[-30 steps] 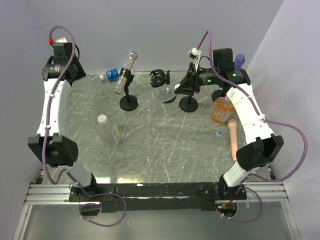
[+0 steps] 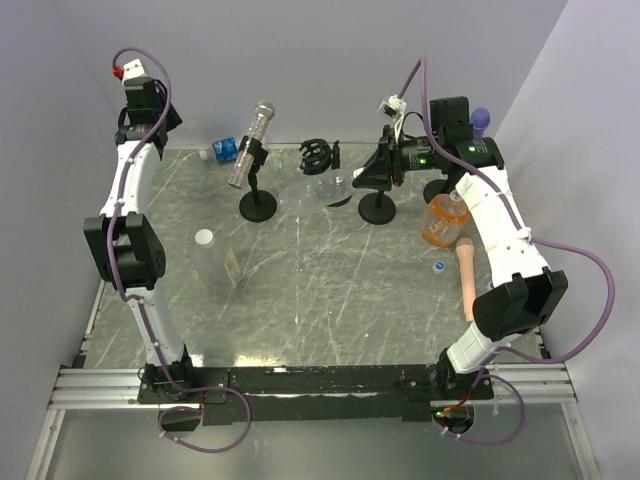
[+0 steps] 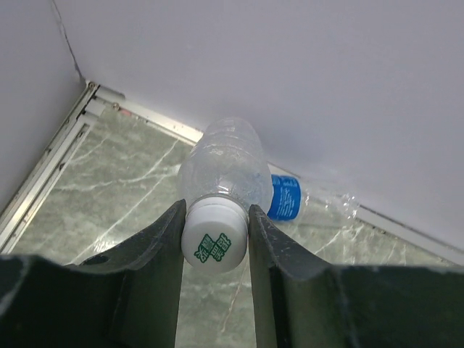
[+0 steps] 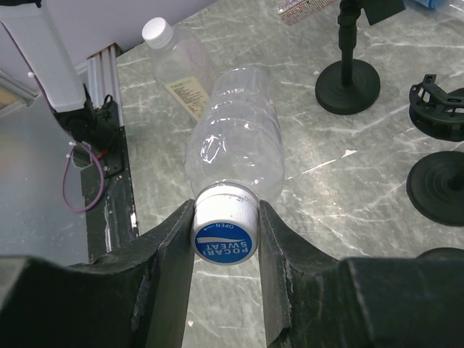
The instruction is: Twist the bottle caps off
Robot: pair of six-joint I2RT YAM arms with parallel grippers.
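Note:
My left gripper is shut on a white cap (image 3: 215, 243) with a green logo. That cap sits on the neck of a clear bottle (image 3: 226, 163), which points away from the fingers toward the back wall. In the right wrist view, my right gripper is shut on a white, blue-topped cap (image 4: 225, 241) on another clear bottle (image 4: 239, 145). From the top, this second bottle (image 2: 310, 190) extends leftward from the fingers, over the middle of the table. A third clear bottle (image 2: 215, 265) with a white cap (image 2: 204, 237) stands at the left.
By the back wall lies a blue-labelled bottle (image 2: 224, 150). A microphone (image 2: 253, 143) on a black stand (image 2: 258, 206) and more black stands occupy the back middle. An orange-marked container (image 2: 444, 218) and a loose blue cap (image 2: 438, 267) are at the right. The front middle is clear.
My left arm has moved to the right and slightly farther back along the left side. The right arm has hardly moved, still with its bottle.

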